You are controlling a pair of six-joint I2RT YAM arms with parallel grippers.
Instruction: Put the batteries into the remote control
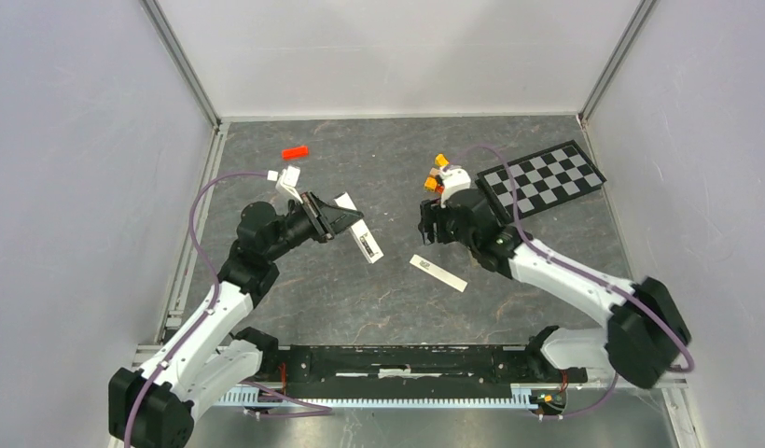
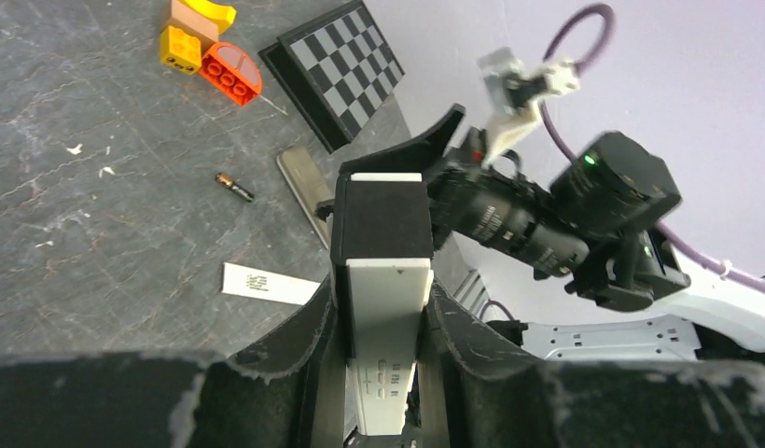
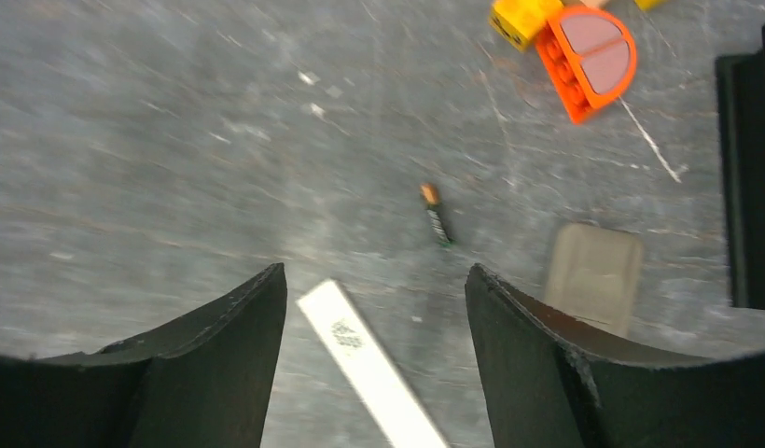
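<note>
My left gripper (image 1: 349,218) is shut on the white remote control (image 2: 386,364), raised off the table; its black upper section faces the left wrist camera. A small battery with a copper-coloured end lies loose on the table, also seen in the left wrist view. The right gripper points downward over the table with its fingers apart and nothing between them, the battery just beyond the right fingertip. The white strip-like cover (image 1: 439,273) lies flat on the table. From the top view, the battery is hidden by the right arm.
A grey shallow case (image 3: 593,275) lies right of the battery. Beyond it stands a black-edged checkered board (image 1: 544,179). Yellow and orange blocks (image 2: 231,73) cluster behind the battery, and a red block (image 1: 295,152) sits at the back left. The table's middle is mostly clear.
</note>
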